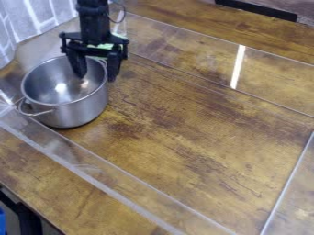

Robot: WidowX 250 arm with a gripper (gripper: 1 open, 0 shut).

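A steel pot point(64, 101) with side handles stands at the left of the wooden surface. My black gripper point(95, 66) hangs over the pot's back right rim, its two fingers pointing down and apart. Whether anything is between them is hard to make out. Behind the gripper, a small green item point(117, 47) is mostly hidden.
The wooden surface point(196, 138) is clear across the middle and right. Clear strips or panels run along its edges. A pale crinkled backdrop point(22, 27) is at the upper left, beside the pot.
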